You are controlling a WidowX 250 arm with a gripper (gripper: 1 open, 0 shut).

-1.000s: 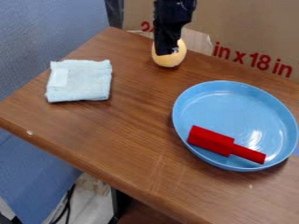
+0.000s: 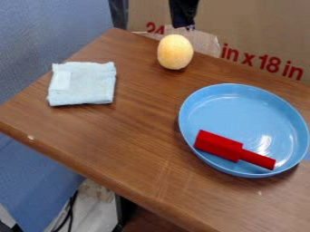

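A pale yellow, rounded object [image 2: 175, 53] rests on the wooden table near its back edge. Only the dark lower tip of my gripper [image 2: 183, 18] shows at the top, above and slightly right of that object and apart from it; whether it is open or shut is not visible. A folded light-blue cloth [image 2: 82, 85] lies at the left. At the right, a blue plate [image 2: 242, 109] holds a red object [image 2: 220, 147] with a block-shaped body and narrower handle.
A cardboard box [image 2: 260, 45] stands behind the table. The wood between cloth and plate is clear. The table's left edge drops toward blue padding [image 2: 31, 181].
My gripper has risen away from the yellow object, which stays in about the same place and is now uncovered. The cloth, plate and red object are unchanged.
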